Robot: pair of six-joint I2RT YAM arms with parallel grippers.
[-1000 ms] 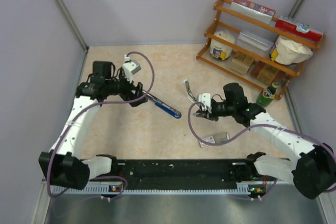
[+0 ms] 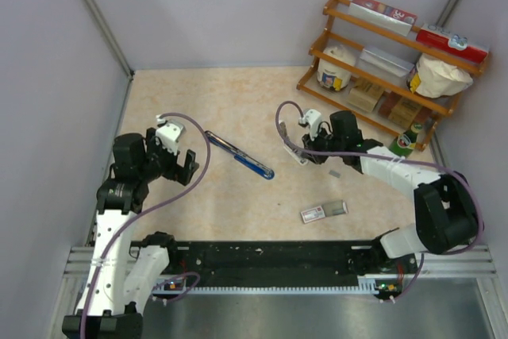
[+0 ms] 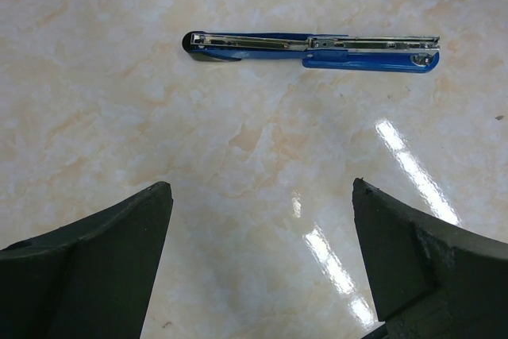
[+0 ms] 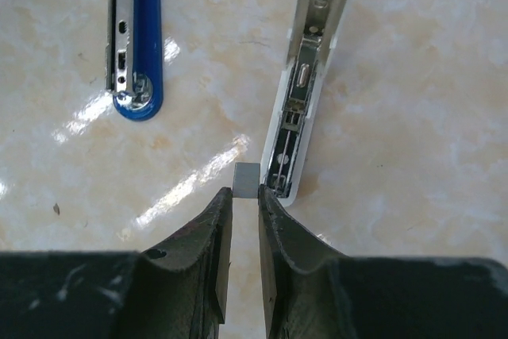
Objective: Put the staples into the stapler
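Note:
A white stapler (image 4: 287, 144) lies on the table with its top swung up, its magazine channel exposed in the right wrist view. My right gripper is close beside its near end, with a small silver staple strip (image 4: 246, 178) between its fingertips. The strip shows against the stapler's left side in that view; whether it touches cannot be told. My left gripper stands open over bare table, nothing between its fingers. In the top view, right arm parts partly cover the white stapler (image 2: 295, 152).
A long blue stapler (image 2: 240, 155) lies opened flat between the arms. The staple box (image 2: 323, 211) rests near the front, and a small grey piece (image 2: 334, 173) lies by the right gripper. A wooden shelf (image 2: 375, 28) and green bottle (image 2: 406, 140) stand at the right.
The right gripper has moved back and slightly right, up to the white stapler. The left arm has drawn away to the left from the blue stapler.

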